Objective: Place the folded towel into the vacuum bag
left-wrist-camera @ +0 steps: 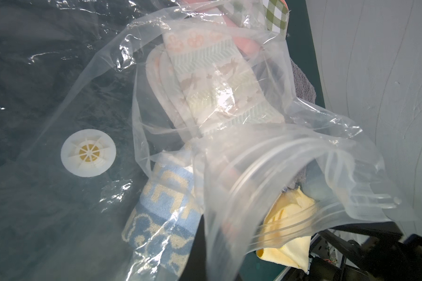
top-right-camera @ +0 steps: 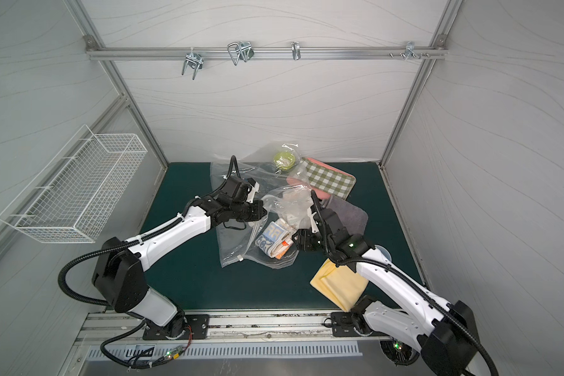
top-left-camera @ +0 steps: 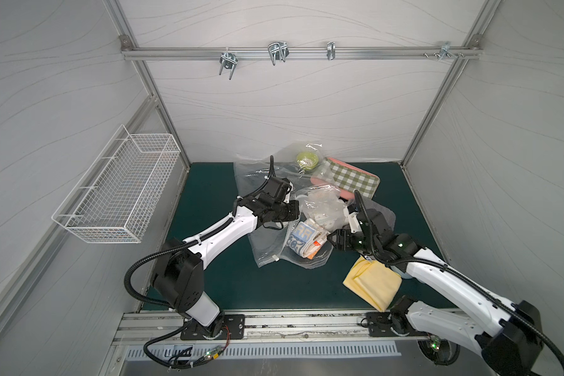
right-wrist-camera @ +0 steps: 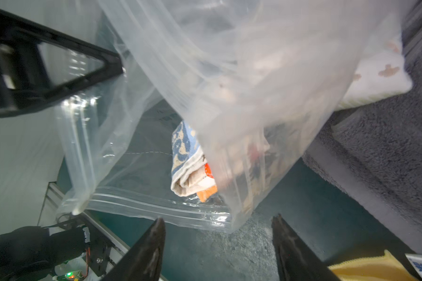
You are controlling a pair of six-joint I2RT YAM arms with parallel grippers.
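The clear vacuum bag (top-left-camera: 263, 241) lies spread over the table with its zip mouth raised. My left gripper (top-left-camera: 294, 211) is shut on the film at that mouth; the film rises to its finger in the left wrist view. A folded blue and white towel (right-wrist-camera: 185, 154) with an orange label sits just inside the mouth. Through the film shows a white patterned towel (left-wrist-camera: 215, 79); whether it lies in or under the bag I cannot tell. My right gripper stands open in front of the mouth, its fingers wide apart with nothing between them.
A yellow cloth (top-left-camera: 374, 282) lies at the front right and a grey towel (top-right-camera: 347, 216) behind it. Further back are a green checked item (top-left-camera: 352, 178) and a green round object (top-left-camera: 307, 160) beneath film. A wire basket (top-left-camera: 122, 188) hangs left; the front left table is bare.
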